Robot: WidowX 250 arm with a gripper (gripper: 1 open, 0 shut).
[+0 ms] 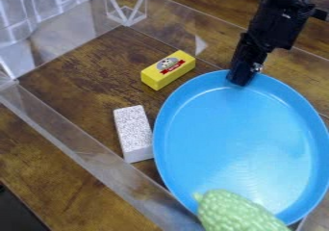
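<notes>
The black gripper (244, 69) reaches down from the top right to the far rim of a large blue plate (238, 139). Its fingertips are at that rim; it looks shut, with nothing clearly visible between them. A green bumpy object (238, 211) lies over the plate's near edge at the bottom.
A yellow box (167, 69) and a white speckled block (134, 133) lie on the wooden floor (90, 71) left of the plate. Clear plastic walls surround the area, with a pale cloth at the top left. The wood at the left is otherwise clear.
</notes>
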